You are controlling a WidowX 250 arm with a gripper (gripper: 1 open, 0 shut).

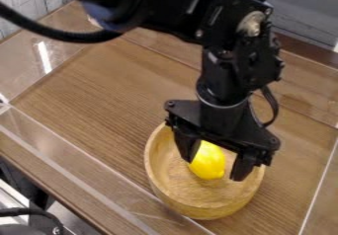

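My black gripper [214,155] hangs over a round, light wooden bowl [172,188], its two fingers apart and reaching down just inside the rim. A yellow object [208,162] lies in the bowl between the open fingers; whether either finger touches it, I cannot tell. The back of the bowl is hidden behind the gripper.
The wooden tabletop [93,96] is clear to the left and right of the bowl. A clear strip runs along the near left edge, with black cables beyond it. Something white and blue at the top left is partly hidden by the arm.
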